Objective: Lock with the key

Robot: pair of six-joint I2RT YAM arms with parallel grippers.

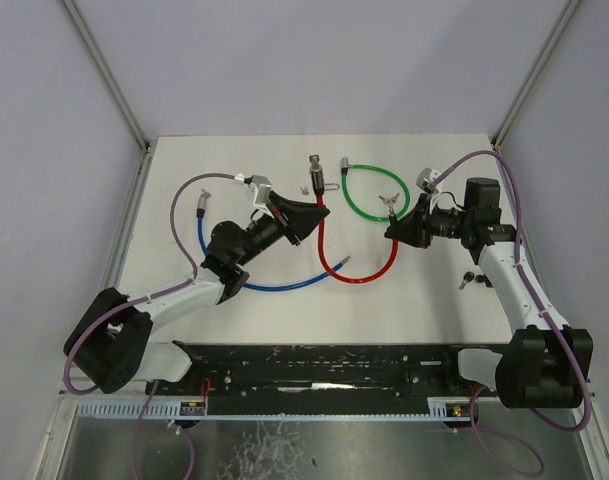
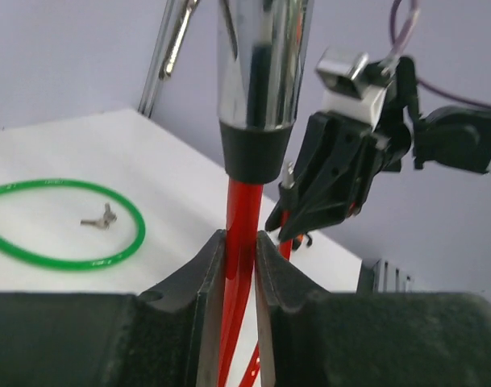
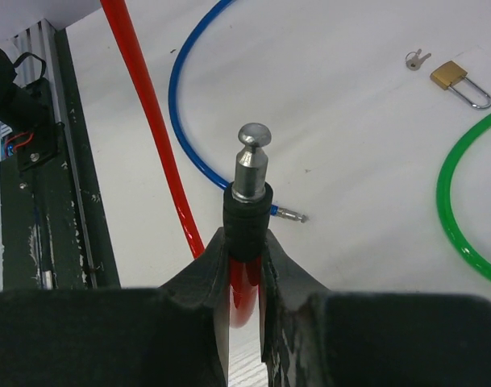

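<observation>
The red cable lock (image 1: 356, 278) hangs in a U between my two grippers. My left gripper is shut on its red cable, just under the black collar of the silver lock cylinder (image 2: 265, 72). My right gripper is shut on the other end, below a black sleeve, with the metal pin (image 3: 250, 173) pointing up. Cylinder and pin are apart. Keys (image 2: 100, 218) lie inside the green cable's loop, and another small key ring (image 3: 417, 59) lies by the padlock. Neither gripper holds a key. Further dark keys (image 1: 467, 280) lie at the table's right.
A green cable lock (image 1: 369, 212) curls at the back right. The blue cable lock (image 1: 284, 288) runs across the left and middle. A brass padlock (image 3: 449, 75) lies near the back middle.
</observation>
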